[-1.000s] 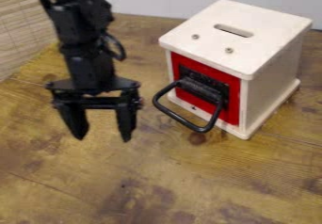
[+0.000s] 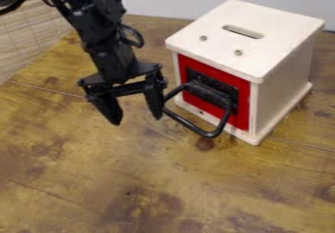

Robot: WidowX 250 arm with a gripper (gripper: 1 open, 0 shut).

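The black robot arm reaches down from the top left to my gripper (image 2: 133, 106), which stands open with nothing between its fingers, just left of a white box (image 2: 269, 69) with a red front (image 2: 197, 70). A black looped handle (image 2: 210, 129) sticks out low from that red front, close to the right finger of my gripper.
The wooden table (image 2: 131, 188) is clear in the front and at the left. A woven mat or basket (image 2: 20, 51) lies at the upper left edge.
My gripper has moved right and up, from the left of the table to beside the handle. The box looks unmoved.
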